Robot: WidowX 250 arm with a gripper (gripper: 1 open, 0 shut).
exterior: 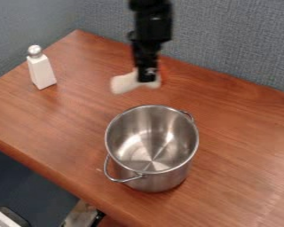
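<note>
My black gripper (pixel 145 73) hangs over the upper middle of the wooden table, shut on a pale, cream-coloured object (pixel 127 84) that is blurred and held in the air behind the steel pot (pixel 153 146). The pot is open and empty, with wire handles, standing at the middle front of the table. A white bottle (pixel 42 71) with a silver top stands upright at the back left.
The wooden table (pixel 240 142) is clear on the right and at the left front. Grey padded walls (pixel 240 44) border it at the back. Its front left edge drops to a dark floor.
</note>
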